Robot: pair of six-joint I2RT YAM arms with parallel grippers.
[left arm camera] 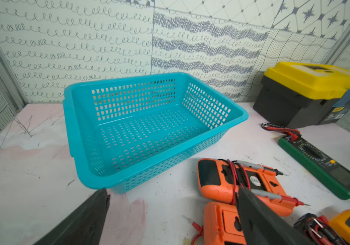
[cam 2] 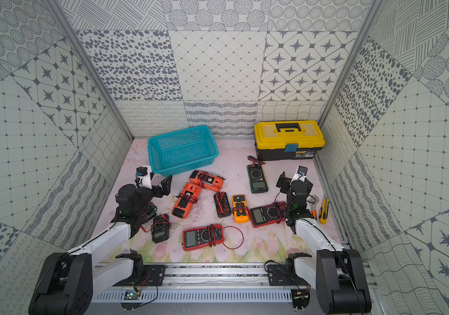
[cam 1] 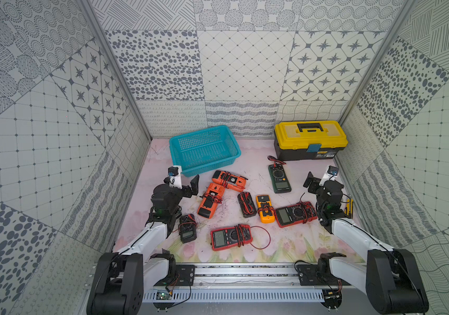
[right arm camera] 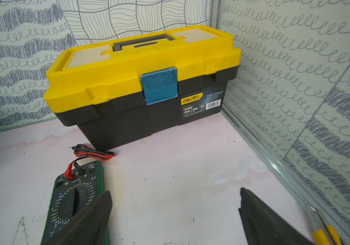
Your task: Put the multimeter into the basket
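Note:
An empty teal basket (cam 1: 205, 149) stands at the back left of the table. Several multimeters lie between my arms: two orange ones (cam 2: 186, 200) wrapped in leads, a small black one (cam 1: 246, 204), a yellow one (cam 2: 239, 208), red-edged ones (cam 1: 230, 237) nearer the front, and a green one (right arm camera: 75, 200) by the toolbox. My left gripper is open in front of the basket, left of the orange meters. Open too, my right gripper faces the toolbox, with bare table between its fingers. Another black meter (cam 1: 187, 227) lies beside the left arm.
A yellow and black toolbox (cam 1: 311, 139) occupies the back right. A yellow cutter (cam 2: 324, 210) lies near the right wall. Loose red leads (cam 1: 269, 238) curl on the table. Bare table shows between basket and toolbox.

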